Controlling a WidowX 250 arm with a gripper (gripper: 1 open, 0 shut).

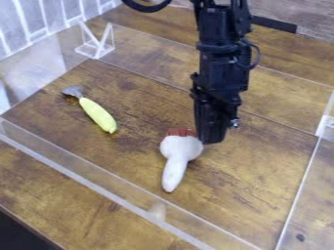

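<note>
My black gripper (pixel 212 119) hangs over the right-centre of the wooden table, just above and right of a white object (pixel 179 154) with a round head, a long handle and a red part at its top. Whether the fingers are apart or closed is hard to make out. A yellow corn-like object (pixel 97 115) with a metal piece at its upper end lies to the left.
Clear plastic walls (pixel 78 156) border the work area, with a small white bracket (pixel 97 41) at the back left. The table's back and right are largely bare.
</note>
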